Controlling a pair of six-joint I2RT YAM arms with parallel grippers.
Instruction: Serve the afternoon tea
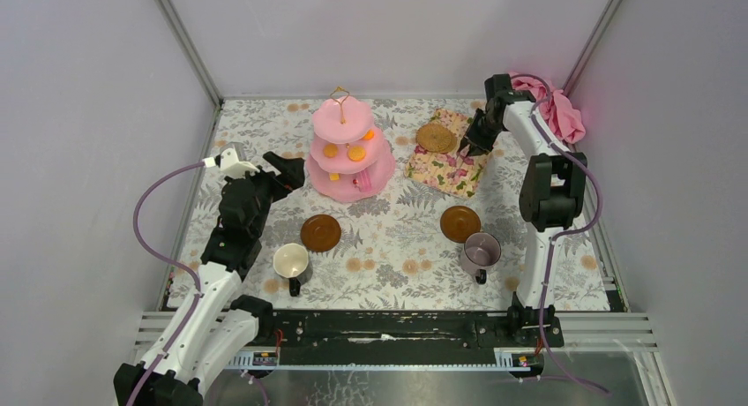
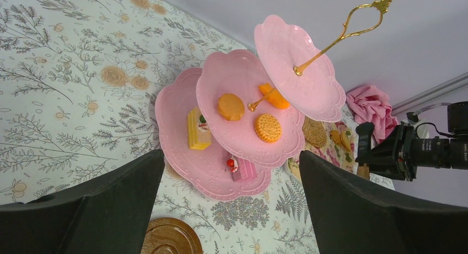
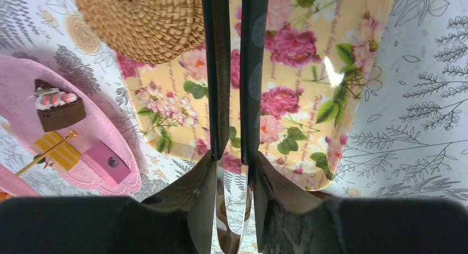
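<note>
My right gripper [image 1: 476, 138] is shut on tongs [image 3: 252, 72] with long dark handles and metal below, held over a floral tray [image 1: 445, 172] beside a woven mat [image 3: 138, 16]. The pink three-tier stand [image 1: 384, 163] holds several cakes and pastries, among them a yellow one [image 2: 196, 127], a pink one [image 3: 107, 160] and a chocolate one [image 3: 58, 113]. My left gripper [image 1: 285, 172] is open, left of the stand, nothing between its fingers. Two brown plates [image 1: 320, 233] [image 1: 460, 223] lie in front.
A white cup [image 1: 291, 260] and a grey cup [image 1: 480, 251] stand near the front edge. A pink cloth [image 1: 564, 115] is bunched at the back right corner. The middle of the table is clear.
</note>
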